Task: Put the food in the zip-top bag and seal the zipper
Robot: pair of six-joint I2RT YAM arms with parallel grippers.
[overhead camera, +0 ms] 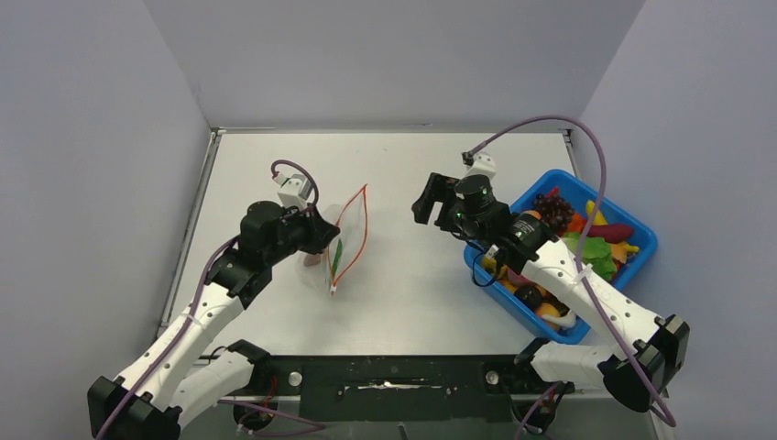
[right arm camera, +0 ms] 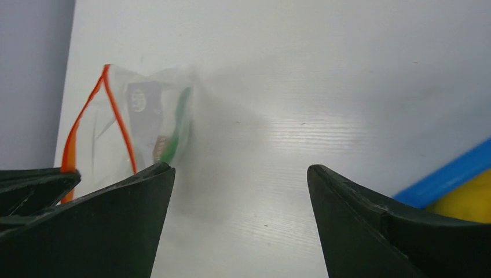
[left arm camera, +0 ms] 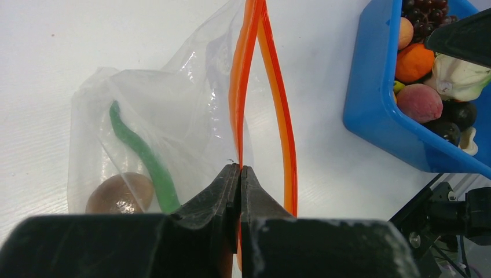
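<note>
A clear zip top bag (overhead camera: 350, 240) with an orange zipper edge stands left of the table's middle, its mouth gaping. Through its plastic, the left wrist view shows a long green vegetable (left arm camera: 140, 152) and a round brown food piece (left arm camera: 120, 194). My left gripper is shut on one side of the orange edge; the other side (left arm camera: 284, 136) hangs free, apart from it. My right gripper is open over the table, right of the bag, with only bare tabletop showing between its fingers.
To the right, a blue bin (overhead camera: 646, 236) full of play fruit and vegetables lies partly under my right arm. A head of lettuce (overhead camera: 600, 257) is among them. White tabletop (overhead camera: 417, 293) between bag and bin is clear.
</note>
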